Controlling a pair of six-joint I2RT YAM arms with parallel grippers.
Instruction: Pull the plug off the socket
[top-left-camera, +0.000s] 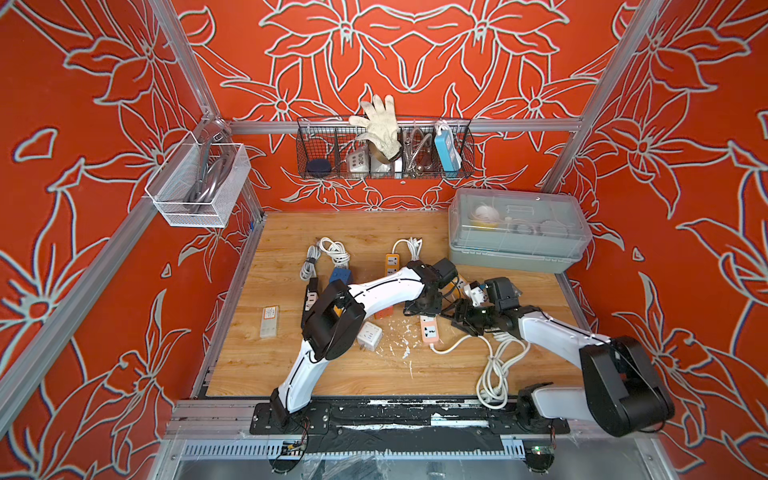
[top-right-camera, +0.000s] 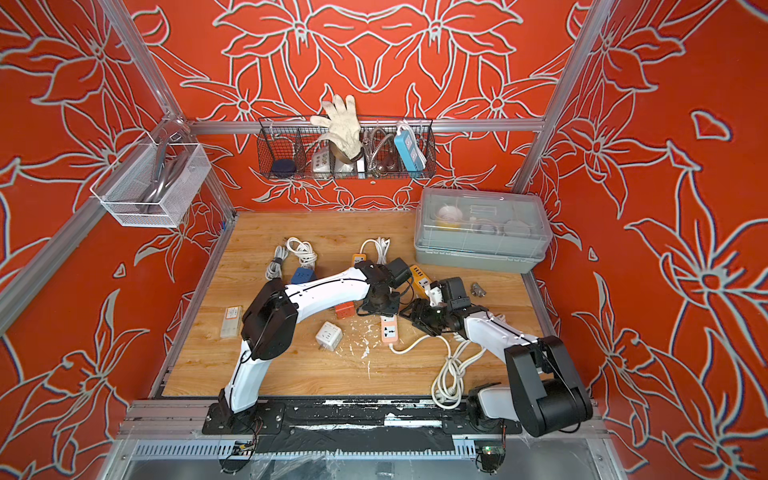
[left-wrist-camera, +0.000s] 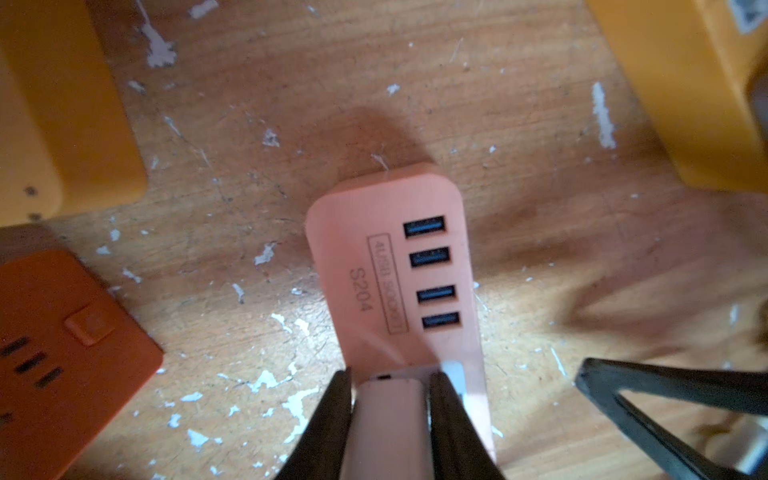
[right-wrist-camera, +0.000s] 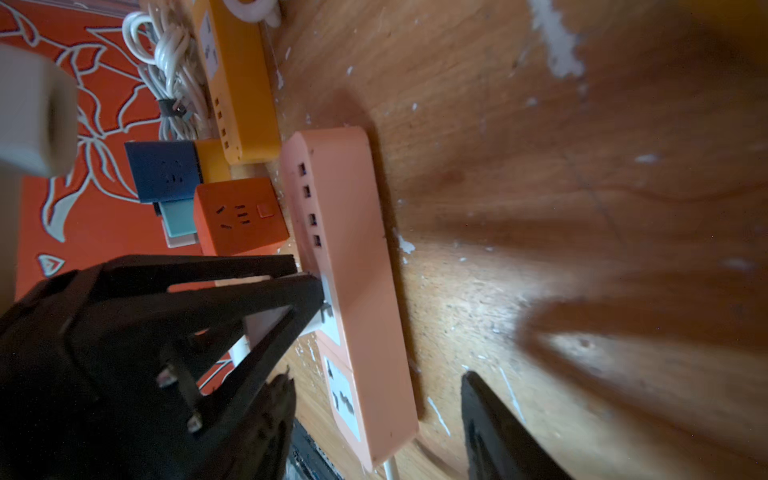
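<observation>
A pink power strip (left-wrist-camera: 392, 272) with USB ports lies on the table under my left gripper. The white plug (left-wrist-camera: 390, 432) sits at the strip's first outlet. My left gripper has its fingers closed on either side of that plug, and the right wrist view shows them close against the strip's outlet face. How deep the plug's pins are is hidden. My right gripper is open with its fingers apart; the lower end of the strip appears between and beyond them in the right wrist view, with nothing gripped.
A red socket cube (left-wrist-camera: 72, 344) and an orange strip (left-wrist-camera: 64, 112) lie left of the pink strip. Another yellow-orange block (left-wrist-camera: 688, 88) is at right. A white cube (top-left-camera: 369, 336), coiled white cable (top-left-camera: 497, 368) and grey lidded box (top-left-camera: 516, 232) stand around.
</observation>
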